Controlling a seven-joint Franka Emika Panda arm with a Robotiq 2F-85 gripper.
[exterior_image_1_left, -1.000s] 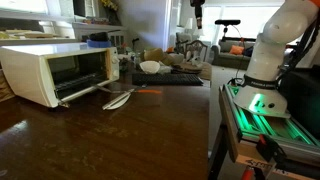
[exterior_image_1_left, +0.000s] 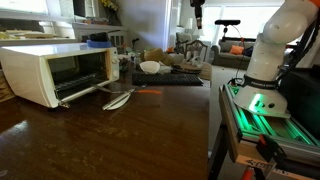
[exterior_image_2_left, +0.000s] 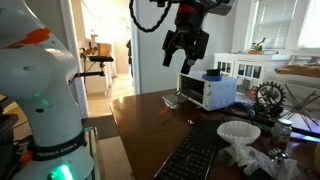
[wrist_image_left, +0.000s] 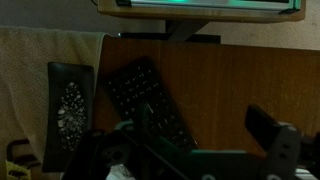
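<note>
High above the table hangs my gripper (exterior_image_2_left: 181, 62), open, with nothing between its fingers; it is well clear of everything on the tabletop. From the wrist view the two dark fingers (wrist_image_left: 262, 124) are spread wide apart over the table. A white toaster oven (exterior_image_1_left: 40, 78) stands at the left with its front opening dark and its door lowered. Before it lie a pale, long-shaped utensil or lid (exterior_image_1_left: 117, 101) and an orange-red thin item (exterior_image_1_left: 148, 92). A black keyboard (exterior_image_2_left: 190, 155) rests near the table's edge.
A white bowl (exterior_image_2_left: 239, 130), crumpled clear plastic (exterior_image_2_left: 252, 160) and jars crowd the table beyond the keyboard. A dark tray of pale bits (wrist_image_left: 72, 115) lies on a towel (wrist_image_left: 35, 75). The brown tabletop (exterior_image_1_left: 110, 145) before the oven is otherwise clear.
</note>
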